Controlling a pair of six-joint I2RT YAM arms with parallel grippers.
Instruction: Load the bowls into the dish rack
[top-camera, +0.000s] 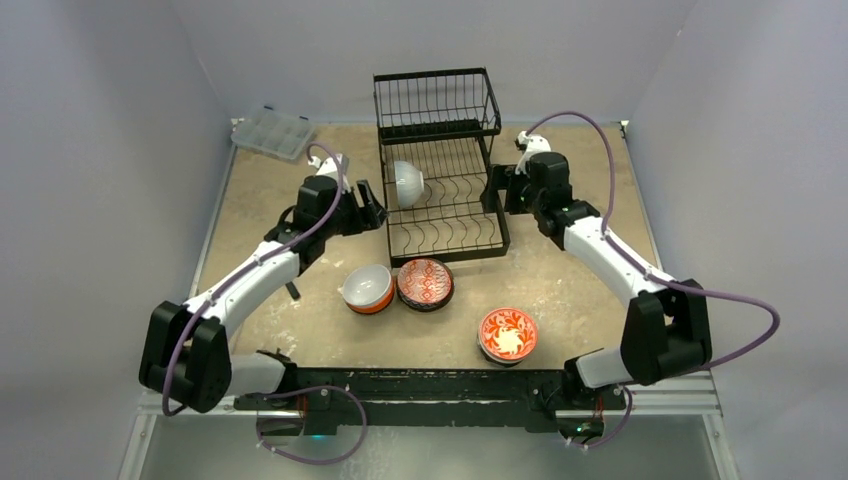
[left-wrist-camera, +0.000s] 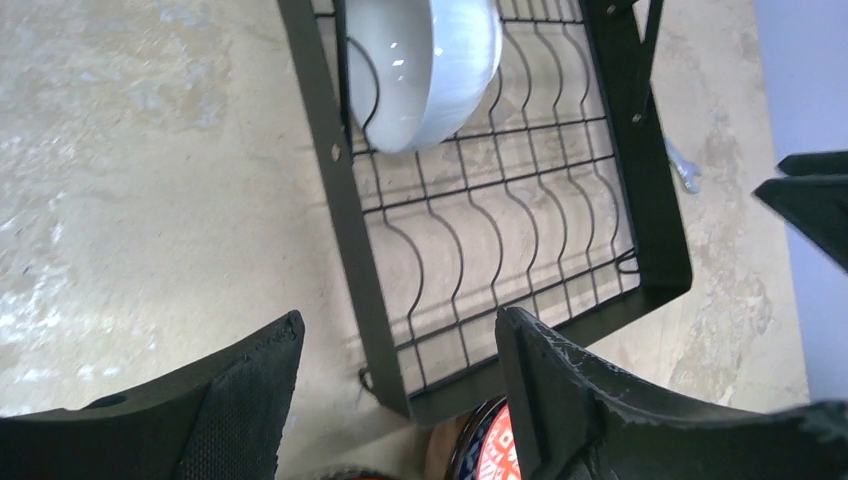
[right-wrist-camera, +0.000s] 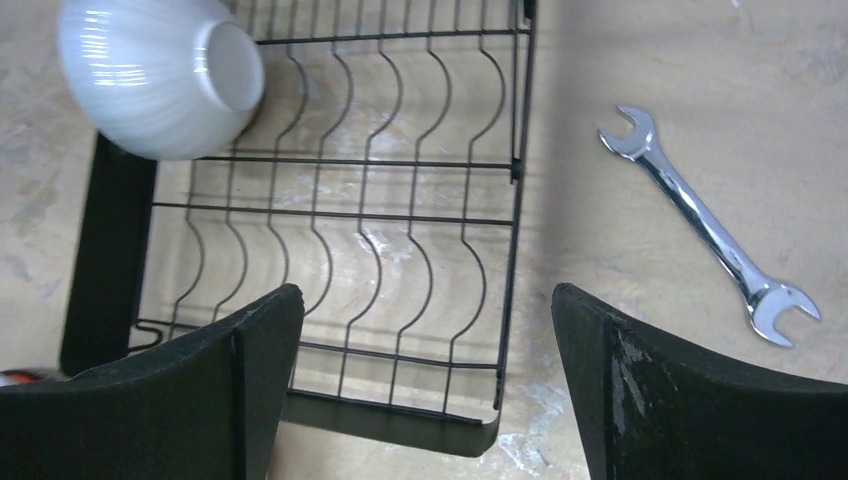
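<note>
The black wire dish rack (top-camera: 447, 228) stands at the back centre, with one white bowl (top-camera: 408, 185) tilted on its side near the rack's left edge. In front of the rack are a white bowl (top-camera: 368, 286) stacked on an orange one, and a red-patterned bowl stack (top-camera: 425, 281). Farther right lies another orange-patterned stack (top-camera: 508, 334). My left gripper is open and empty, beside the rack's left side and apart from it. On the rack's right side my right gripper also stands open, nothing between its fingers.
A silver wrench (right-wrist-camera: 705, 220) lies on the table right of the rack. A clear divided tray (top-camera: 273, 134) sits at the back left, and a dark tool (top-camera: 292, 290) near the left arm. The table's front middle, between the stacks, is free.
</note>
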